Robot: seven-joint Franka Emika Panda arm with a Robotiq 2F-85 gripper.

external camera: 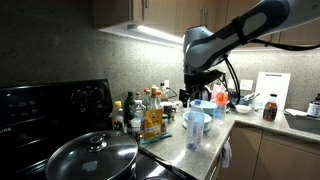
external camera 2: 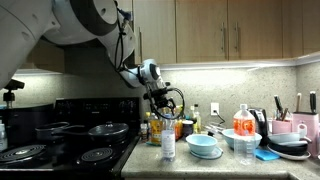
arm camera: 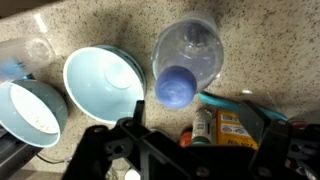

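A clear bottle with a purple-blue cap [arm camera: 176, 87] stands on the speckled counter, seen from above in the wrist view. Its see-through body shows in exterior view 1 as a tall bottle [external camera: 194, 130] and in exterior view 2 as a bottle [external camera 2: 168, 139]. Over it hangs my gripper, fingers spread wide, the cap lying between and just ahead of the two dark fingertips. No contact shows. From the side, the gripper [external camera 2: 164, 108] is above the bottle's top; the exact gap is hard to tell.
Light blue bowls [arm camera: 104, 82] sit close beside the bottle. An orange-labelled bottle [arm camera: 234, 130] and other bottles crowd the other side. A clear bottle with an orange label [external camera 2: 244, 135] stands farther along. The stove holds a lidded pan [external camera: 92, 157]. Counter in front of the bottle is clear.
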